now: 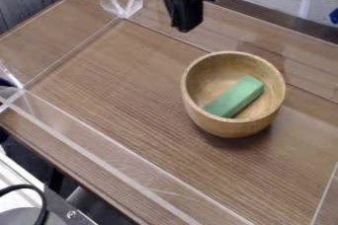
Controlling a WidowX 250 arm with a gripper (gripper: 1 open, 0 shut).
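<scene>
My gripper hangs at the top centre in the camera view, dark, shut, with nothing visible between its fingers. Below it and to the right, apart from it, a round wooden bowl holds a green block, lying diagonally inside.
The wooden tabletop is clear left of the bowl and in front of it. Clear plastic pieces are at the back left, and a clear strip runs along the lower left. A dark cable lies at the lower left corner.
</scene>
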